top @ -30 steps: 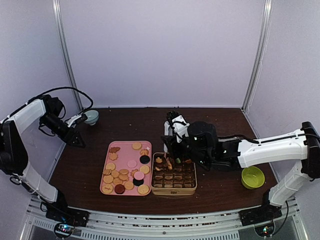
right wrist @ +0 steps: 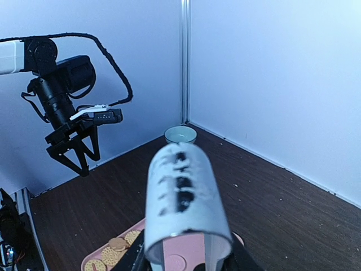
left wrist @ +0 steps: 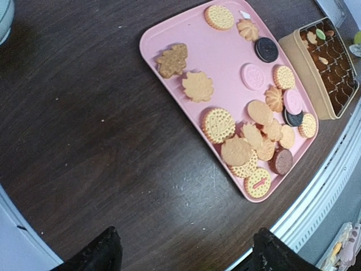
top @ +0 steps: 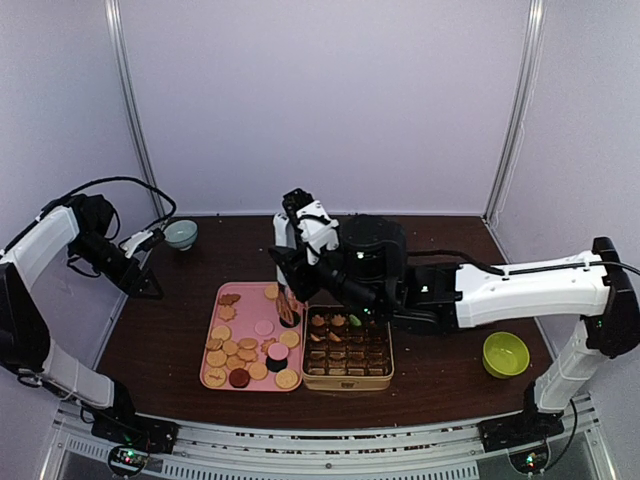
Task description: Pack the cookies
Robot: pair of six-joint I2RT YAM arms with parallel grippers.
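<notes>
A pink tray (top: pixel 210 377) of assorted cookies lies centre-left, with a compartmented box (top: pixel 347 382) to its right holding several cookies in its back compartments. My right gripper (top: pixel 287 307) hangs over the tray's back right corner; in the right wrist view its fingers are mostly hidden behind the white cylindrical part in front, so whether it is open or shut and what it holds cannot be told. My left gripper (top: pixel 145 285) hovers at the far left, away from the tray; in the left wrist view its fingers stand apart with nothing between them, over bare table.
A pale blue bowl (top: pixel 180 234) stands at the back left, a green bowl (top: pixel 505 355) at the right. The back of the table is otherwise clear, and so is the table left of the tray.
My right gripper has moved left and up, from over the box to the tray's back right. The left arm has shifted slightly.
</notes>
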